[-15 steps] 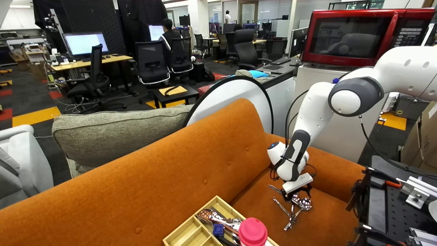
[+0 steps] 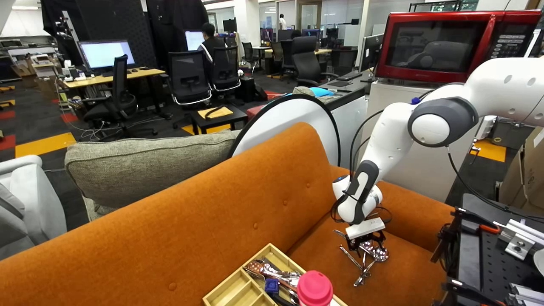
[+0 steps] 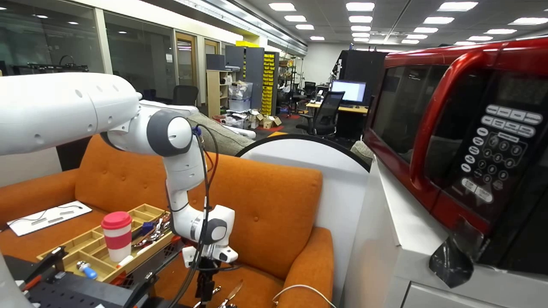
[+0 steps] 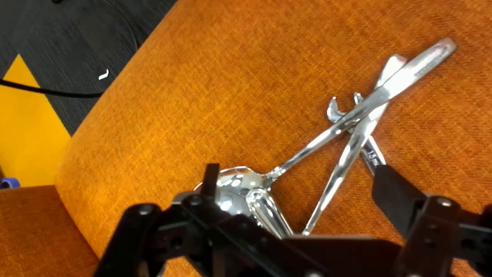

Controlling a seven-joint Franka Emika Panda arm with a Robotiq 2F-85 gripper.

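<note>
On the orange sofa seat lies a loose pile of shiny metal utensils and tools. In the wrist view a ladle (image 4: 235, 184) has its bowl near the left finger, and its long handle slants up to the right. A second metal handle (image 4: 343, 168) crosses under it, and a wrench (image 4: 371, 152) marked in mm lies below both. Another short metal handle (image 4: 270, 212) rests over the ladle's bowl. My gripper is open above the pile, its two fingers wide apart with no grip on anything. In exterior view 1 the gripper (image 2: 368, 242) hangs low over the pile.
A wooden divided tray (image 2: 232, 290) with utensils stands on the left, with a pink-lidded cup (image 2: 314, 288) at it. The sofa backrest (image 2: 245, 204) rises behind. A black perforated cart (image 2: 502, 255) borders the seat on the right.
The gripper has shifted slightly left in exterior view 1 and turned a little, its white mount now more level. The utensils look unmoved.
</note>
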